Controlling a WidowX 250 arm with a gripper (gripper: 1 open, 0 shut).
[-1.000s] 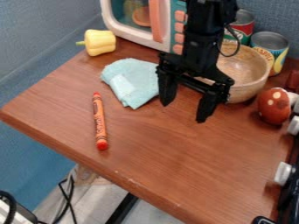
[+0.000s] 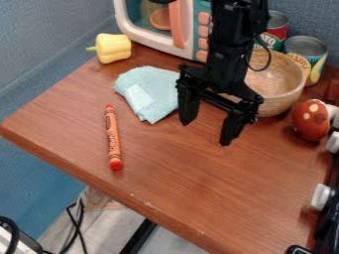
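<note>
My black gripper (image 2: 207,125) hangs open over the middle of the table, its two fingers apart with nothing seen between them. Left of it lies a crumpled light-blue cloth (image 2: 143,91). An orange crayon (image 2: 114,139) lies on the table at the left front. A pale wooden bowl (image 2: 280,84) stands behind and right of the gripper, partly hidden by the arm.
A toy microwave (image 2: 165,24) stands at the back, a yellow pepper-like toy (image 2: 113,47) at the back left. Two cans (image 2: 308,58) stand behind the bowl. A red-brown round toy (image 2: 310,120) sits at the right edge. The front of the table (image 2: 185,189) is otherwise clear.
The gripper has shifted slightly over the last second, a little lower than before. The objects on the table have not moved.
</note>
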